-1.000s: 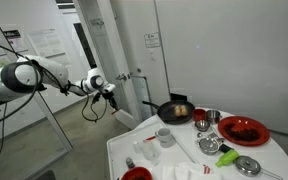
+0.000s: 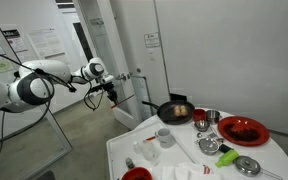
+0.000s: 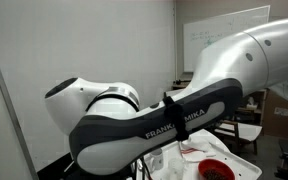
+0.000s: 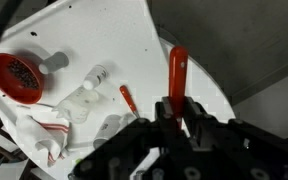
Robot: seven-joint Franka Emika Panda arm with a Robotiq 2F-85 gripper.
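Note:
In the wrist view, an orange-red, stick-like piece (image 4: 178, 72) juts out from between the fingertips of my gripper, which is shut on it. The rest of that piece is hidden by the gripper. From exterior view 1, my gripper (image 2: 111, 97) appears raised at the left, by the far-left end of the white table (image 2: 122, 150), and a small reddish spot shows below it. My arm (image 3: 114, 120) blocks much of exterior view 2, where the gripper cannot be made out.
A black pan (image 2: 176, 110) with food, a red plate (image 2: 243, 130), a green item (image 2: 227, 158), a grey mug (image 2: 165, 138) and a red bowl (image 2: 137, 174) occupy the table. Another orange-red stick (image 4: 129, 98) lies on it. A pale panel (image 2: 142, 70) stands behind.
The hand has risen in exterior view 1 and shifted slightly right over the last second. Objects on the table look unmoved.

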